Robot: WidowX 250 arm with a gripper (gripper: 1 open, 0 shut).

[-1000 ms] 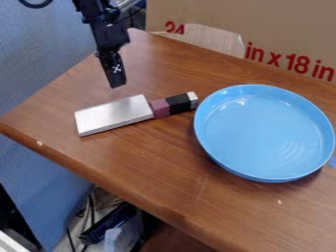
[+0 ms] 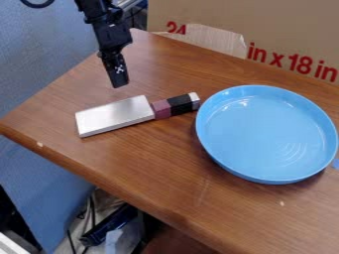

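Note:
My gripper [image 2: 117,71] hangs at the upper left of the camera view, a black shape above the wooden table, pointing down; whether its fingers are apart is too small to tell. Below it lies a cleaver-like object with a flat silver blade [image 2: 114,116] and a maroon and black handle [image 2: 173,106], angled toward the right, apart from the gripper. To its right a light blue plate [image 2: 265,134] rests on the table.
A cardboard box [image 2: 245,25] with red printing stands behind the table [image 2: 172,179]. The table's left edge drops to blue material and clutter below. Bare wood shows in front and around the gripper.

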